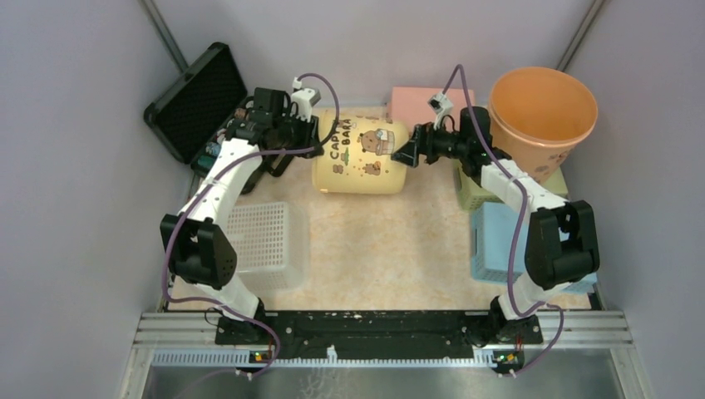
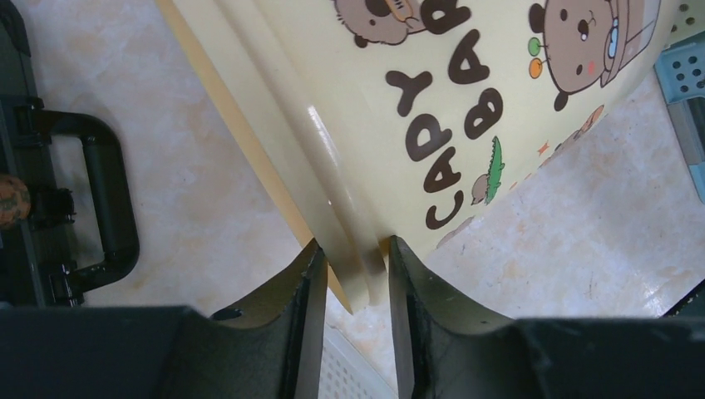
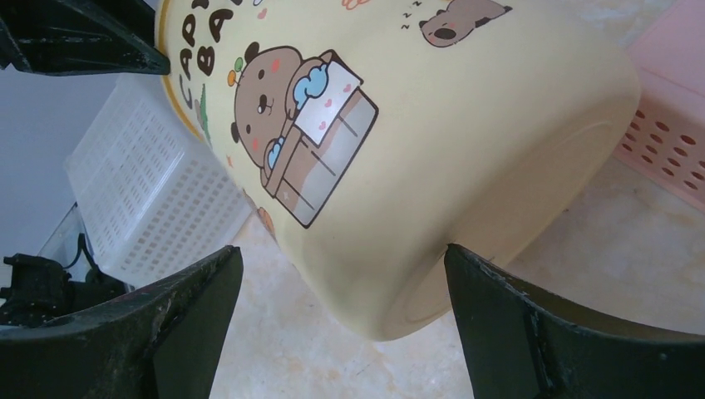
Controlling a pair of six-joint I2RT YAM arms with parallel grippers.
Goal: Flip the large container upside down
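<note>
The large cream container (image 1: 359, 158) with capybara prints lies on its side at the middle back of the table, its rim end to the left and its base to the right. In the left wrist view the fingers of my left gripper straddle the container's rim, one on each side; whether they press on it cannot be told. My right gripper is open at the base end. Its right fingertip overlaps the base's edge in the right wrist view, while the left one stands apart from the container.
A black case (image 1: 199, 104) stands open behind the left arm. White basket (image 1: 262, 241) sits front left. Pink box (image 1: 424, 98) is behind the container; green box (image 1: 470, 189), blue box (image 1: 492, 241) and orange bucket (image 1: 540, 116) crowd the right. The table's middle front (image 1: 382, 258) is clear.
</note>
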